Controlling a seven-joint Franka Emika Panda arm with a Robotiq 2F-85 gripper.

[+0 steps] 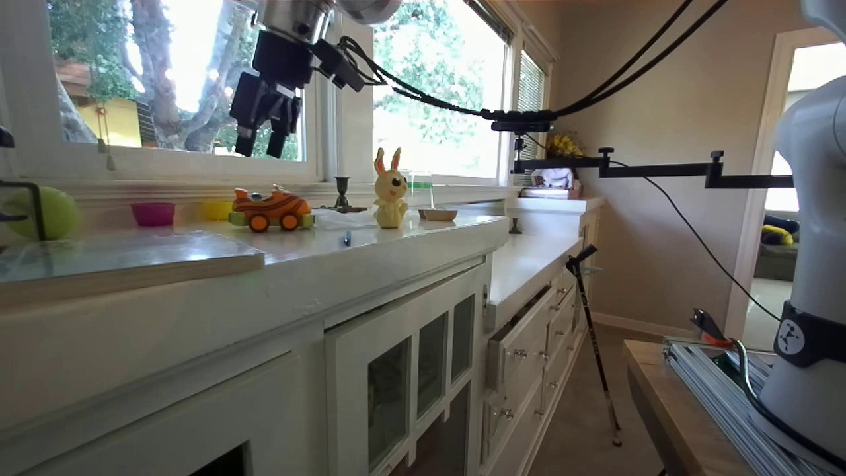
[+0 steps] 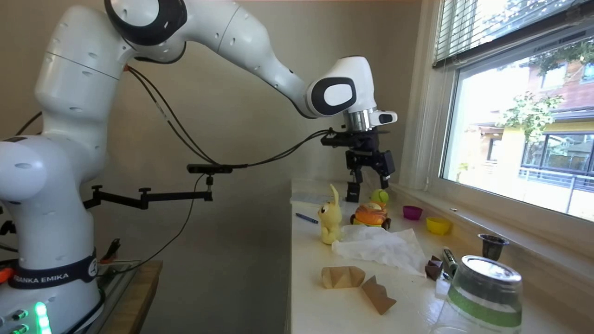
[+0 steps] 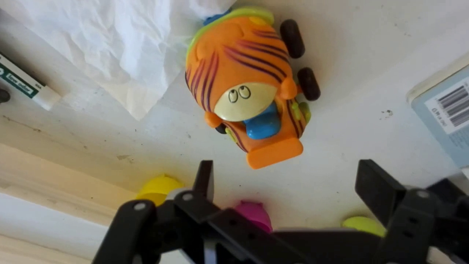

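My gripper hangs in the air above the white counter, fingers pointing down. In the wrist view its dark fingers stand wide apart, open, with nothing held between them. The orange toy car, striped and carrying a figure with a pale face, sits on the counter below, ahead of the fingertips. In exterior view 1 the same car rests upright on its wheels, with a clear gap up to the gripper. A magenta cup and a yellow cup lie partly behind the gripper in the wrist view.
A yellow bunny figure stands near the car, beside crumpled white paper. Folded brown pieces and an upturned glass occupy the nearer counter. The green ball sits at the far left, behind a flat board. Window sill borders one side.
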